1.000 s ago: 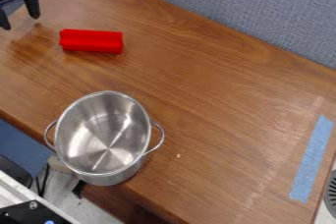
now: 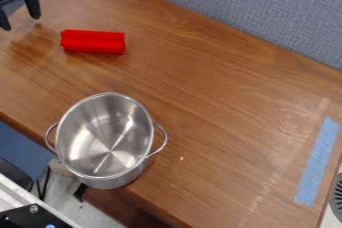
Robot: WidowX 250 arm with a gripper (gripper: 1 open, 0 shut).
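My gripper (image 2: 19, 14) is at the top left edge of the view, black and partly cut off, open. A long red block (image 2: 92, 42) lies on its side on the wooden table (image 2: 227, 102), a little to the right of the gripper and apart from it. A steel pot (image 2: 106, 138) with two wire handles stands empty at the lower left of the table.
A strip of blue tape (image 2: 317, 162) runs along the right side of the table. A grey padded wall (image 2: 254, 12) borders the back. The middle and right of the table are clear. Cables and dark equipment sit beyond the lower left edge.
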